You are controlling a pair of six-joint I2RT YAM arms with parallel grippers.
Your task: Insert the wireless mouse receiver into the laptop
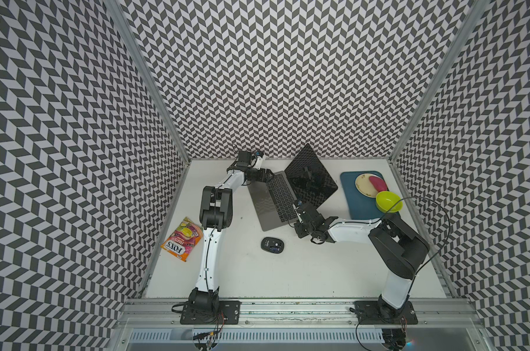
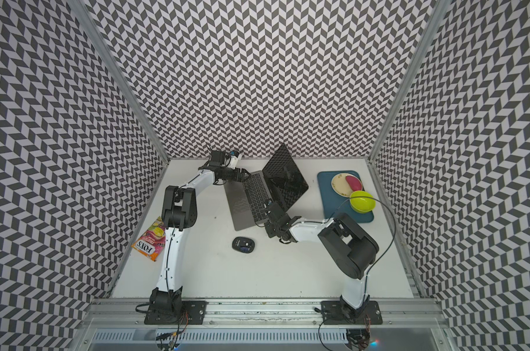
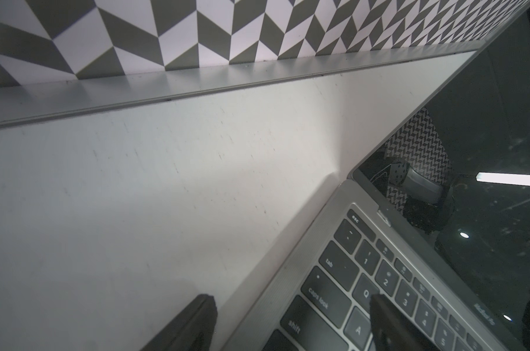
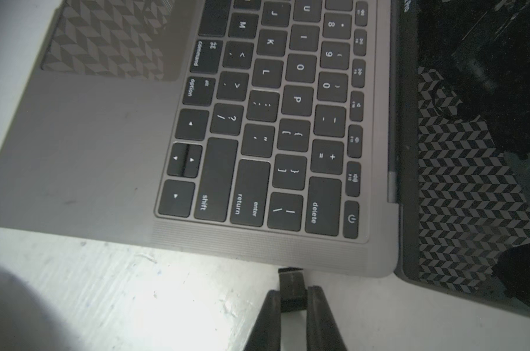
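The open laptop (image 1: 270,210) lies at an angle in the middle of the table. In the right wrist view, my right gripper is shut on the small dark receiver (image 4: 291,283), close against the laptop's side edge near the delete key. Whether the receiver's tip is inside a port cannot be made out. My left gripper stands open at the laptop's far left corner, its fingers (image 3: 197,321) on either side of the edge by the caps lock and shift keys. The black mouse (image 1: 272,245) lies in front of the laptop.
An orange snack bag (image 1: 183,238) is at the left. On the right, a blue mat (image 1: 353,199) bears a plate (image 1: 364,186) and a green bowl (image 1: 389,201). The front middle of the table is clear apart from the mouse.
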